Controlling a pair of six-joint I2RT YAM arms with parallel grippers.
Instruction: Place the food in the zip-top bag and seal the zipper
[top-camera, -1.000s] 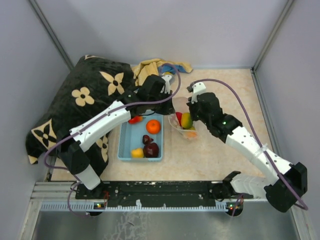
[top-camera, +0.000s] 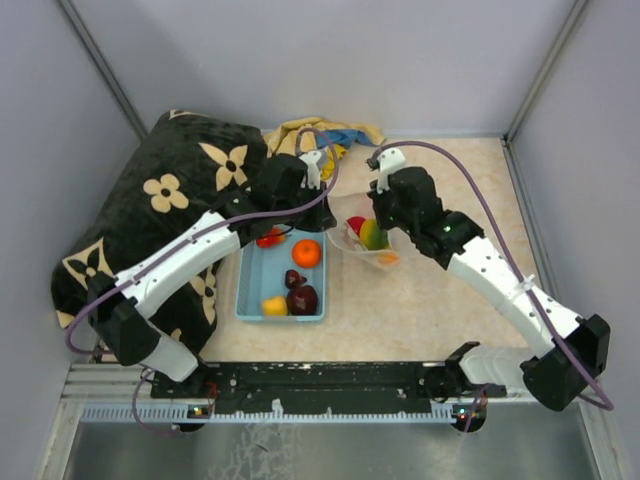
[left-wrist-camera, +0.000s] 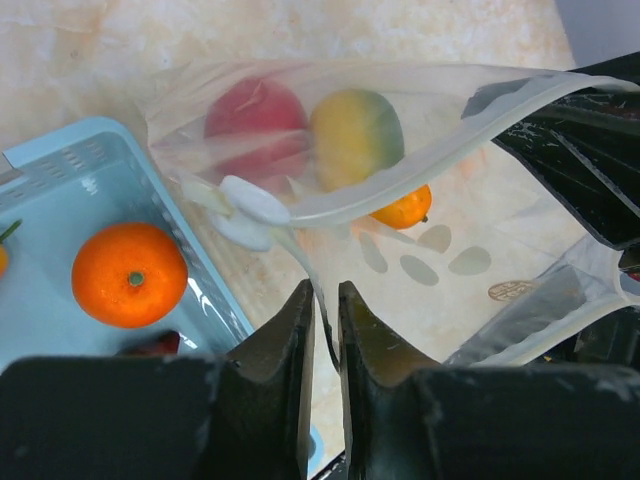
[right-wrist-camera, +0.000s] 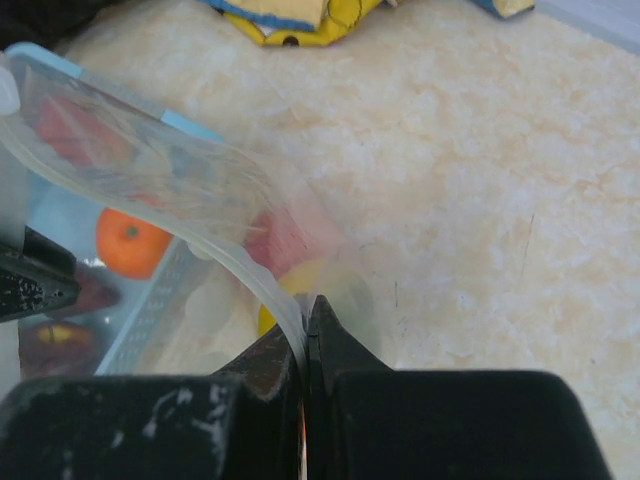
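Observation:
The clear zip top bag (top-camera: 350, 250) hangs between both grippers beside the tray, holding a red fruit (left-wrist-camera: 255, 125), a yellow-green mango (left-wrist-camera: 355, 138) and a small orange fruit (left-wrist-camera: 400, 208). My left gripper is at the bag's near left edge, fingers close together with the thin bag edge at their tips; whether it grips is unclear. My right gripper is shut on the bag's rim at the other side, above the mango.
A blue tray (top-camera: 262, 310) holds an orange (left-wrist-camera: 128, 275), dark fruits, a yellow item and a red pepper. A black patterned cushion (top-camera: 165, 190) lies left; yellow-blue cloth (top-camera: 300, 133) at the back. The counter is clear at right.
My left gripper has shifted slightly left. The right gripper has moved slightly around the bag's top, and the bag's opening has shifted with them.

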